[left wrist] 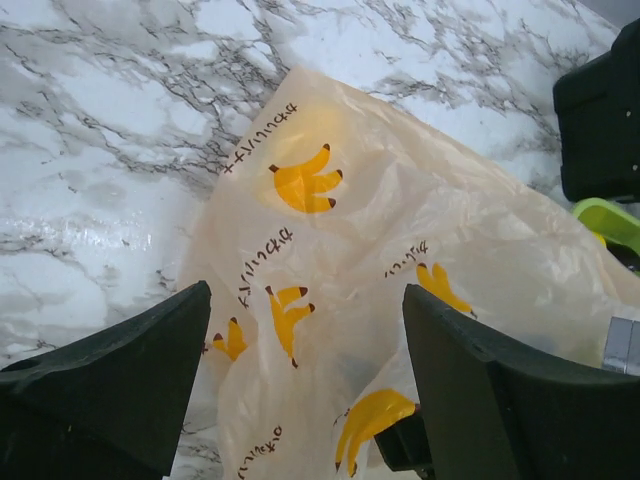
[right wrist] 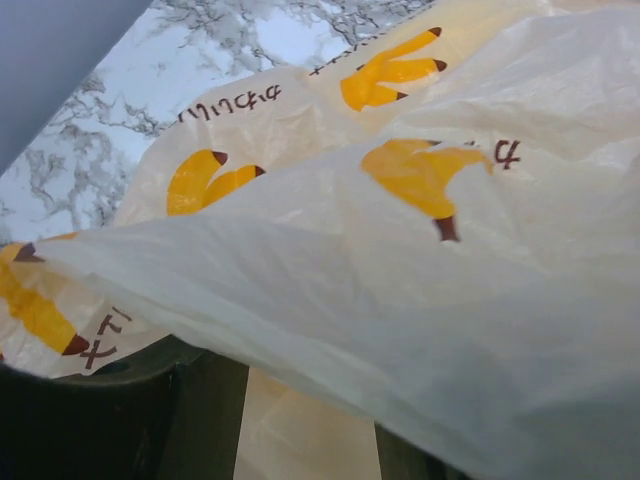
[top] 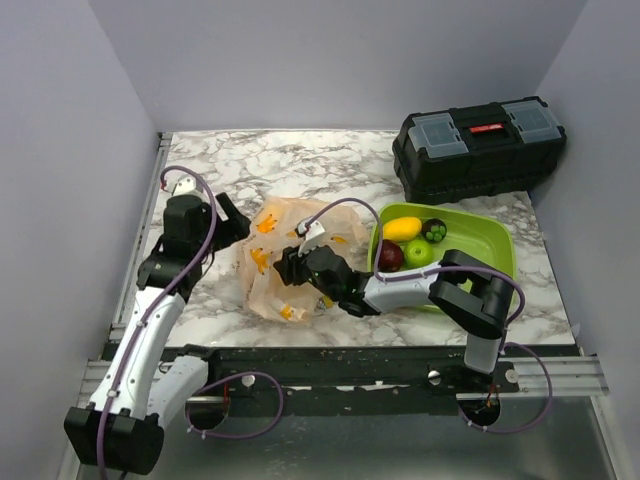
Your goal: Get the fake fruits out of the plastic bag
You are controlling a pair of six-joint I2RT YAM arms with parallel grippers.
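The pale, translucent plastic bag with orange banana prints lies crumpled on the marble table, left of centre. Over its left edge, my left gripper stands open; in the left wrist view, nothing is held between its spread fingers. My right gripper reaches into the bag, and a layer of plastic drapes across its fingers in the right wrist view. A gap shows between those fingers, with only bag film visible there. Whether any fruit is still inside the bag cannot be told.
A green tray on the right holds a yellow fruit, a dark green fruit, a dark red fruit and a green apple. Behind it stands a black toolbox. The table's back left is clear.
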